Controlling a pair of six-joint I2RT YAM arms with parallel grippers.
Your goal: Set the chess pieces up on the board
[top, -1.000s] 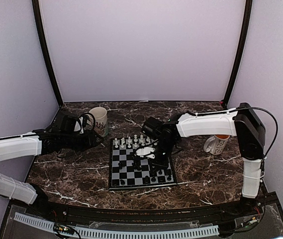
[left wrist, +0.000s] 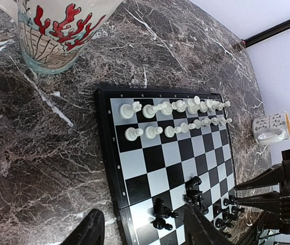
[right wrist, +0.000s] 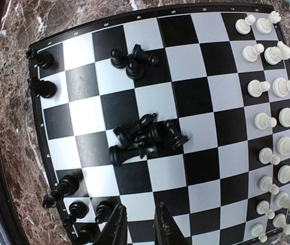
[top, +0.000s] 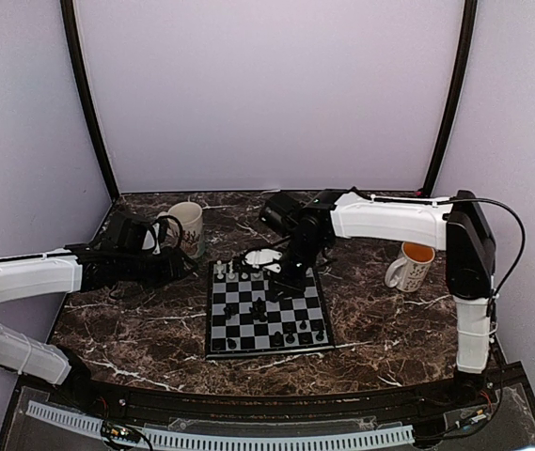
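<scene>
On the chess board (top: pixel 220 324), white pieces (left wrist: pixel 167 106) stand in two rows along the far side. Several black pieces (right wrist: pixel 60 191) stand at the near edge, some towards each corner. A heap of black pieces (right wrist: pixel 145 138) lies tipped over near the middle, and a smaller group of black pieces (right wrist: pixel 134 66) sits towards the left side of the board. Above the board, my right gripper is open, with a gap between its fingers and no piece there. My left gripper hangs open and empty beyond the board's left edge.
A large mug (top: pixel 187 228) with a red coral pattern stands behind the board's left corner. Another mug (top: pixel 410 267), orange inside, is on the right. Marble table (top: pixel 145 338) lies bare left of the board and in front of it.
My right gripper has lifted and drawn back from the near right part of the board, towards the far side. The left arm looks still.
</scene>
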